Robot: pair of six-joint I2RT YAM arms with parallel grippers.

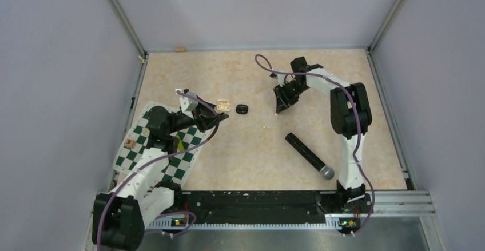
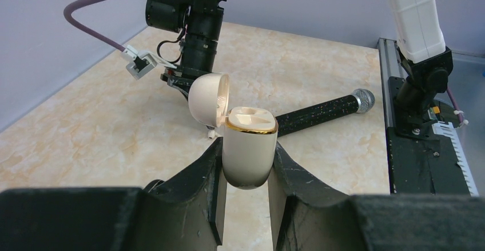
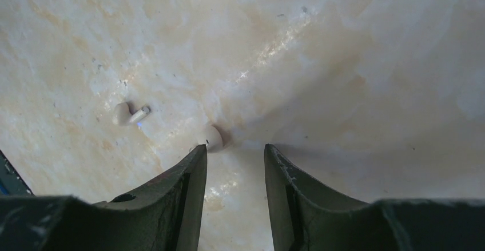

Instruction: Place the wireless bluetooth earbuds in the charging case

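My left gripper is shut on the cream charging case (image 2: 249, 148), whose lid (image 2: 203, 96) stands open. My right gripper is open, low over the table. Just beyond its left fingertip lies one white earbud (image 3: 211, 138), partly hidden by that finger; the other earbud (image 3: 123, 114) lies further left. In the top view the earbuds (image 1: 264, 126) lie between the case and the microphone.
A black microphone (image 1: 303, 150) lies at the front right. A small black object (image 1: 242, 108) sits beside the cream case. A green checkered board (image 1: 189, 162) lies under the left arm. The back of the table is clear.
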